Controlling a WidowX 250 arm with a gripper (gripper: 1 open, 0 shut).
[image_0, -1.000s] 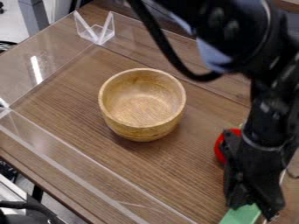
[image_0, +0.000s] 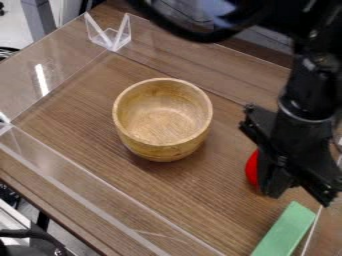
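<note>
My black gripper (image_0: 275, 169) is low on the right side of the camera view, over a red round object (image_0: 251, 170) that is mostly hidden behind its fingers. Whether the fingers are closed on it cannot be told. A wooden bowl (image_0: 162, 112) stands left of the gripper. A green flat strip (image_0: 282, 231) lies on the wooden table (image_0: 80, 140) just below the gripper, at the bottom right.
A clear plastic bracket (image_0: 110, 35) is at the back left edge of the table. The left and front-middle of the table are bare. The table's edge runs along the lower left, with cables beyond it.
My gripper has moved up the view, away from the near end of the green strip, and now sits over the red object. The bowl has stayed put.
</note>
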